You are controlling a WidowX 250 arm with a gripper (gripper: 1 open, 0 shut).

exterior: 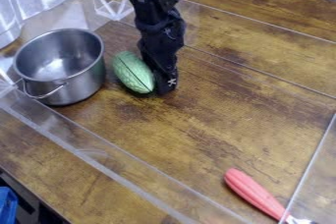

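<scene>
My black gripper (160,77) is low over the wooden table, right beside a pale green, striped oblong object (133,72) like a cucumber or squash, touching or nearly touching its right side. The fingers are dark and overlap each other, so I cannot tell whether they are open, shut or holding it. A steel pot (61,64) with a wire handle stands just left of the green object.
A pink-red elongated object (254,194) lies at the front right. The table's middle and right (256,90) are otherwise clear. A clear plastic barrier runs along the left, with a blue item (8,206) at the lower-left edge.
</scene>
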